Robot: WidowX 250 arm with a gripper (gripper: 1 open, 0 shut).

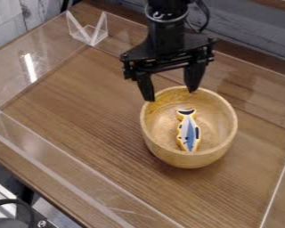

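Note:
A black robot arm reaches down from the top centre of the camera view. Its gripper (170, 78) stands open above the back of a round tan bowl (207, 156), with the two dark fingers spread apart and nothing seen between them. Inside the bowl lies a small blue-and-white toy (188, 134) with dark and yellowish markings, lengthwise from back to front.
The wooden table (74, 125) is mostly clear left of the bowl and in front of it. A clear wire-like or plastic holder (88, 25) stands at the back left. A black cable lies at the lower left corner.

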